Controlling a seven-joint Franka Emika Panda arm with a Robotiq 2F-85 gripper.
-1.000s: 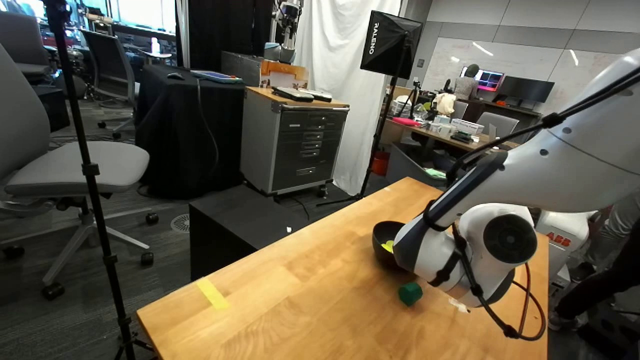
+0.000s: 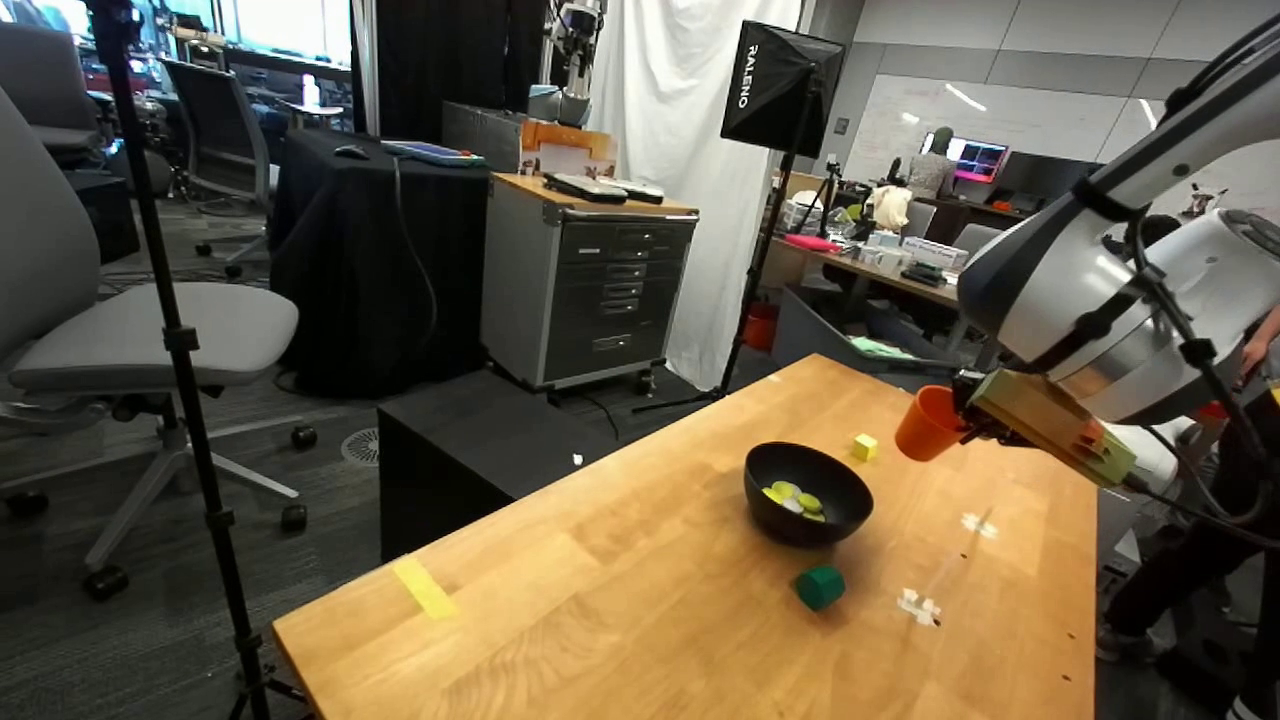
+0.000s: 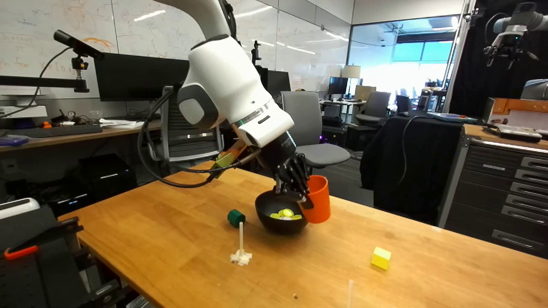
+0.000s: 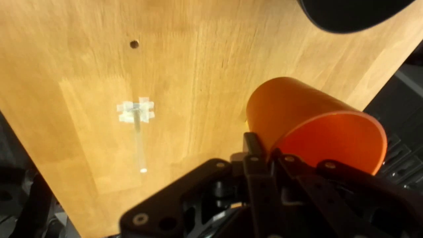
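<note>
An orange cup is held at its wall by my shut gripper, one finger outside and the other at the rim side. In the wrist view the cup lies tilted, its mouth turned toward the lower right. Exterior view 1 shows the cup raised over the table, right of the black bowl. Several yellow-green and pale pieces rest inside the bowl. From the second exterior view, the cup overlaps the bowl's right edge; how far apart they are is hard to judge there.
A green block sits close to the bowl and a yellow block stands apart on the table. A thin upright stick is taped to the tabletop. The table's left part is clear.
The arm has swung up and back, away from in front of the bowl. The cup and the yellow block, out of sight a second ago, now show; the bowl and green block stay put.
</note>
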